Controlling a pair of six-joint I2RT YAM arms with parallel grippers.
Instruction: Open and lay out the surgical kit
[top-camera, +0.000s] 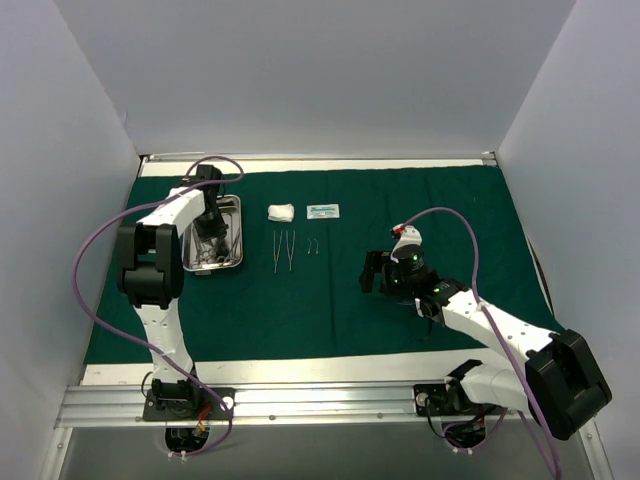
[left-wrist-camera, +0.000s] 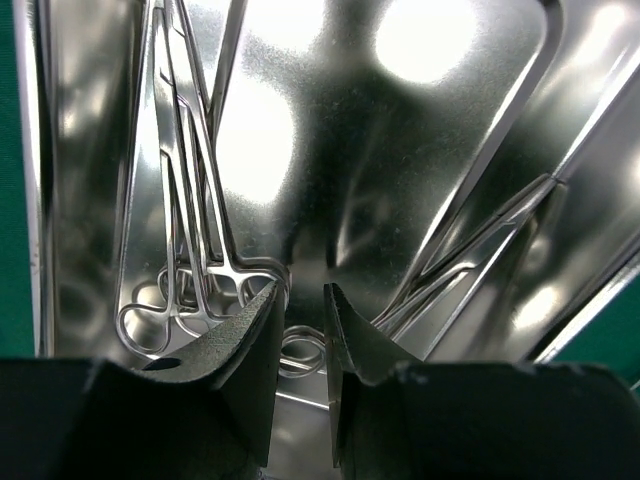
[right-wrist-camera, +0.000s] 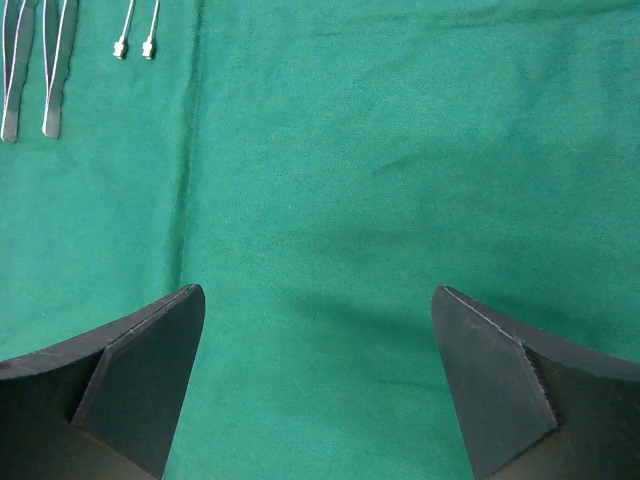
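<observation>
The steel tray (top-camera: 230, 255) sits at the left of the green cloth with my left gripper low inside it, open, fingers over the ring handles of several scissor-like clamps (left-wrist-camera: 170, 150); another instrument (left-wrist-camera: 515, 210) lies at the tray's right. Whether the fingertips touch metal I cannot tell. Laid out on the cloth are two tweezers (top-camera: 290, 250), two small needle-like pieces (top-camera: 312, 245), a white gauze bundle (top-camera: 280, 213) and a flat packet (top-camera: 323, 211). My right gripper is open over bare cloth, right of these.
The green cloth (top-camera: 450, 210) is clear at the back right and along the front middle. Grey walls (top-camera: 70, 200) enclose the sides and back.
</observation>
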